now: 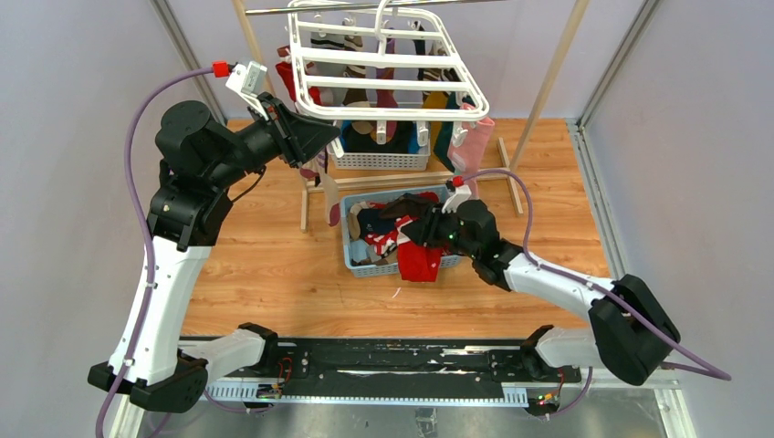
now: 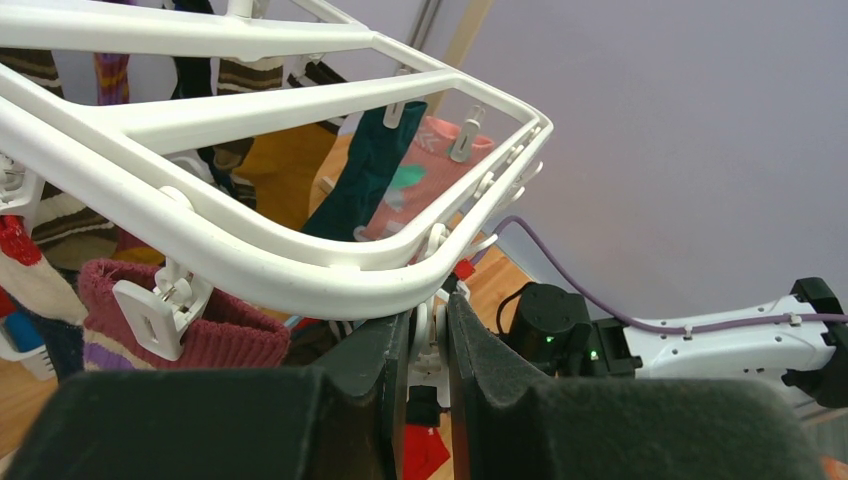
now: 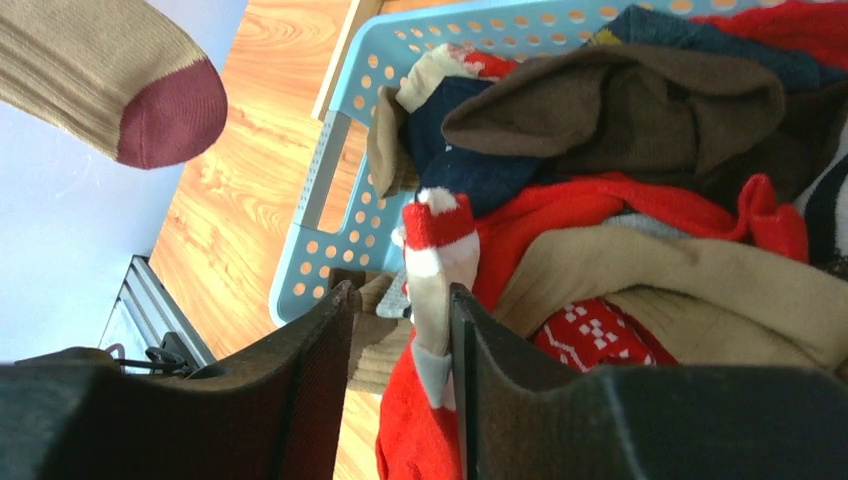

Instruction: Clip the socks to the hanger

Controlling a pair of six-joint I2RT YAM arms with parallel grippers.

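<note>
The white hanger (image 1: 392,114) hangs at the back with several socks clipped under it. At its front left corner is my left gripper (image 1: 330,139). In the left wrist view my left gripper is shut on a white clip (image 2: 428,372) under the hanger's frame. Over the blue basket (image 1: 372,271) of loose socks is my right gripper (image 1: 418,235). Its fingers (image 3: 335,345) are apart on either side of a red and white sock (image 3: 440,255). That sock hangs over the basket's front edge; whether a finger touches it I cannot tell.
A white basket (image 1: 381,162) stands behind the blue one, under the hanger. Wooden stand legs (image 1: 553,78) rise at the sides. A beige sock with a maroon toe (image 1: 329,196) dangles left of the blue basket. The front floor is clear.
</note>
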